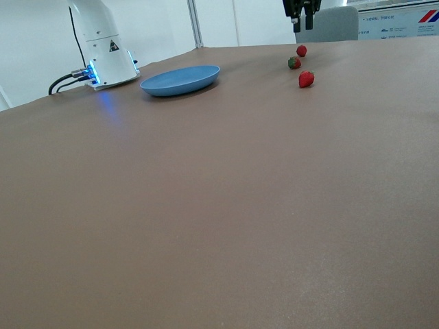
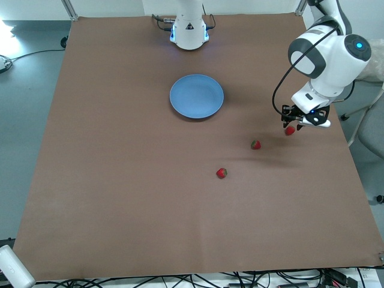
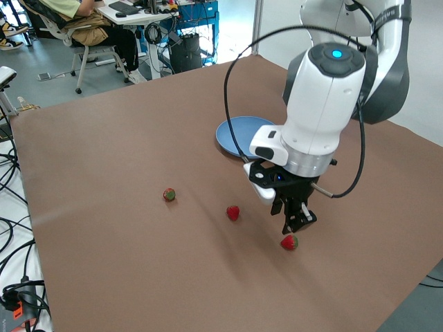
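Observation:
A white arm with a black gripper (image 3: 296,218) hangs above the table's right side, close over a strawberry (image 2: 290,130), which appears as a strawberry (image 3: 289,243) in the right view. In the top view the gripper's fingers are apart above the strawberries. A middle strawberry (image 2: 255,144) and a nearer strawberry (image 2: 221,173) lie in a loose diagonal toward the table's centre. A blue plate (image 2: 197,96) lies empty farther back.
The white arm's base (image 2: 189,31) stands at the back edge of the brown table (image 2: 150,198). Cables run along the table's outer edge. Most of the tabletop is clear. A person sits beyond it in the right view.

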